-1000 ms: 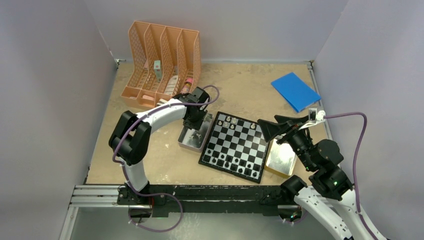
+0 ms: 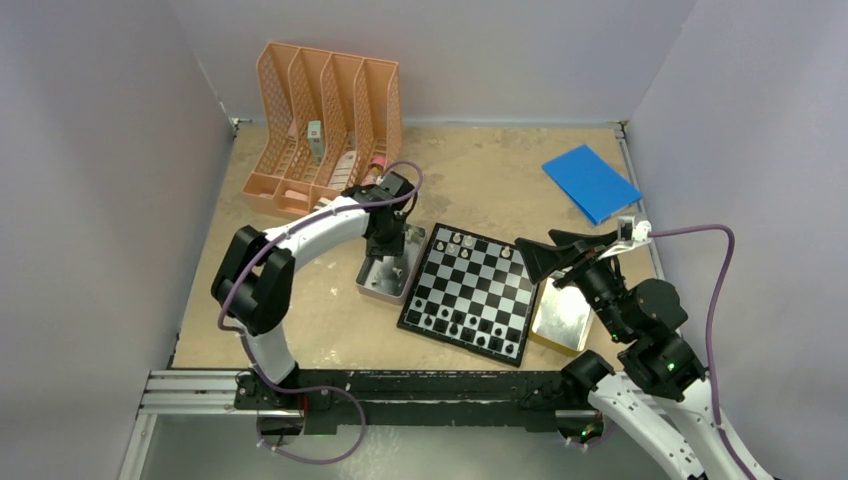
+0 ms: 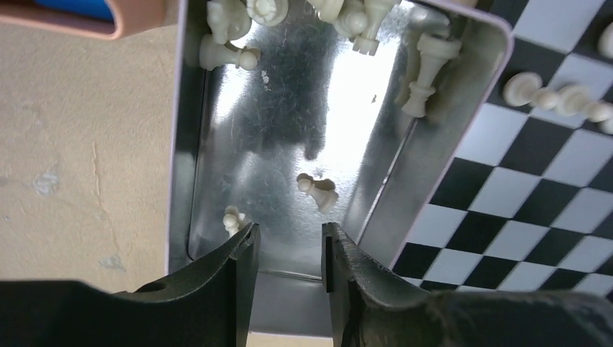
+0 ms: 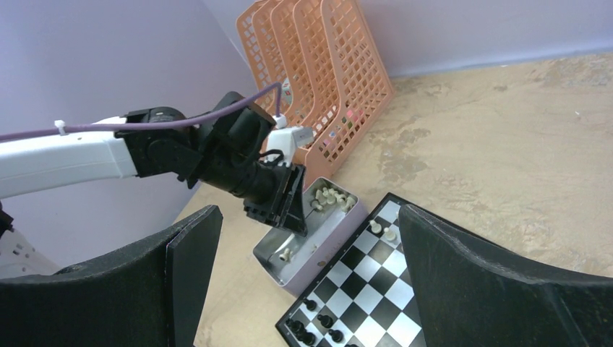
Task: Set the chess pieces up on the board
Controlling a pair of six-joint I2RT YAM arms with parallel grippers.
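Observation:
My left gripper is over the steel tray (image 3: 289, 116); its fingertips show a gap with tray floor visible, and whether anything is held low between them cannot be told. The tray holds several white pieces, clustered at its far end, plus a pawn (image 3: 318, 194) in the middle and another (image 3: 233, 221) near the left finger. Right of it lies the chessboard (image 2: 470, 290), with several white pieces (image 2: 467, 242) at the back and black pieces (image 2: 484, 326) along the front. My right gripper is open and empty, above the board's right side.
An orange file organizer (image 2: 330, 110) stands behind the tray, a blue folder (image 2: 590, 182) lies at the back right, and a gold tray (image 2: 560, 320) is under the right arm. The back middle of the table is clear.
My left arm and its cable have shifted slightly leftward in the top view. The right arm and the board look unchanged.

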